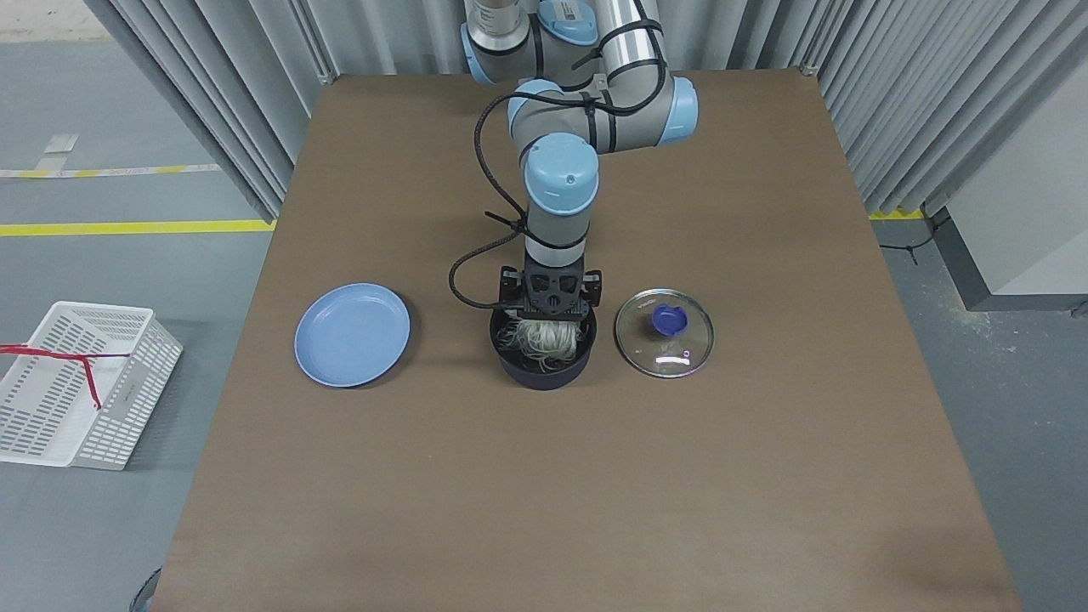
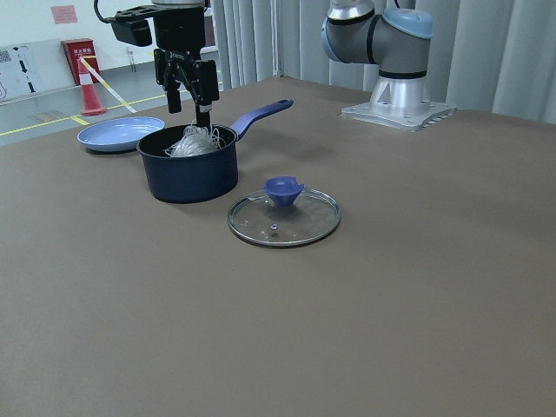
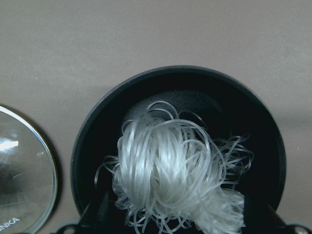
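Note:
White noodles (image 3: 165,170) sit in a dark pot (image 2: 191,178) with a blue handle. My black gripper (image 2: 189,106) points down into the pot; in the wrist view its dark finger ends show at either side of the noodles near the bottom edge. Whether it is open or closed on them I cannot make out. A blue plate (image 1: 353,335) lies left of the pot in the front view. A glass lid (image 1: 663,352) with a blue knob lies to the pot's right, apart from it.
The brown table (image 1: 571,490) is clear in front of the pot and around its edges. A white basket (image 1: 122,428) stands on the floor off the table's left side. The robot's base (image 2: 400,113) is at the back, near the grey curtain.

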